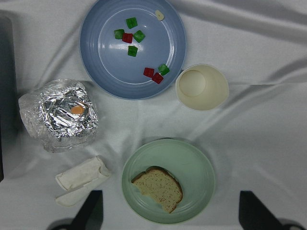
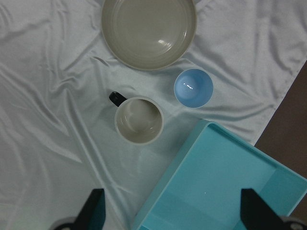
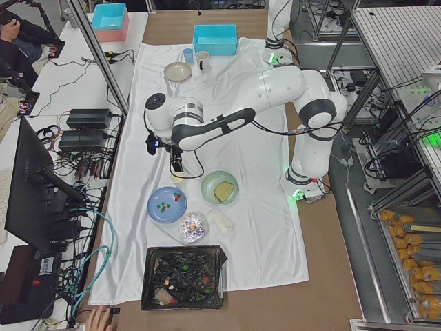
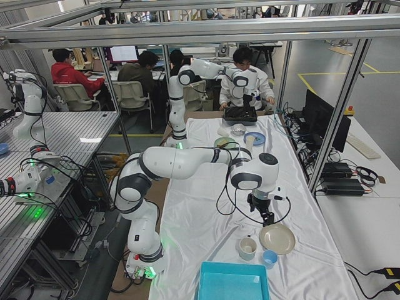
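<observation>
My left gripper hangs open over a green plate (image 1: 196, 167) with a bread slice (image 1: 158, 187), a blue plate (image 1: 105, 57) with green and red cubes, a cream cup (image 1: 201, 86), a foil-covered item (image 1: 62, 115) and a folded cloth (image 1: 79, 182). My right gripper hangs open over a beige plate (image 2: 148, 28), a mug (image 2: 139, 122) with a black handle, a blue cup (image 2: 193, 88) and a turquoise bin (image 2: 230, 172). Nothing shows between either gripper's fingers.
A black lined bin (image 3: 149, 276) stands at one end of the white cloth. Both arms reach over the table. Monitors and cables crowd the side desk, and the cloth between the two groups of dishes is largely clear.
</observation>
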